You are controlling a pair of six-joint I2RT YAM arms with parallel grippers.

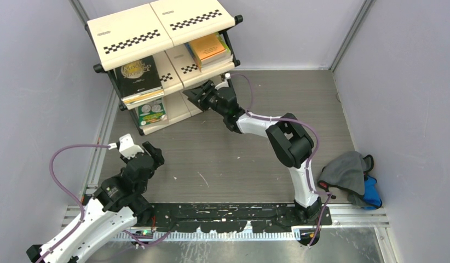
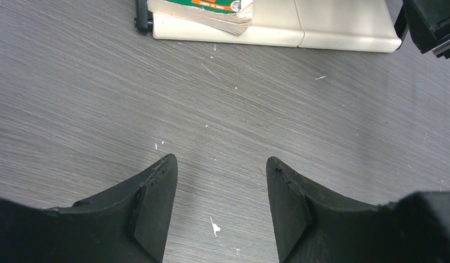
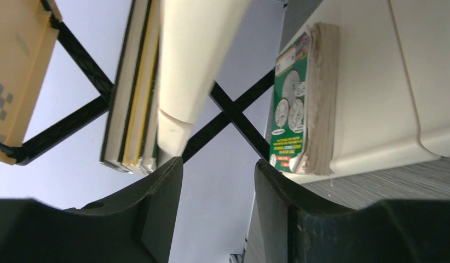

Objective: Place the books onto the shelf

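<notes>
Three tiers make up the cream shelf (image 1: 136, 41). A dark book pile (image 1: 138, 76) lies at the left of its middle tier, and an orange-topped book pile (image 1: 209, 48) at that tier's right. On the bottom tier at left rests a green book (image 1: 152, 111), whose pages face out in the right wrist view. My right gripper (image 1: 192, 97) is open in front of the shelf's lower right part, nothing between its fingers. Lower left, away from the shelf, my left gripper is open over bare floor.
Shelf edges and black posts (image 3: 234, 112) stand close around the right gripper. A grey and blue cloth bag (image 1: 351, 178) lies at the far right. The grey floor (image 1: 223, 164) between the arms is clear.
</notes>
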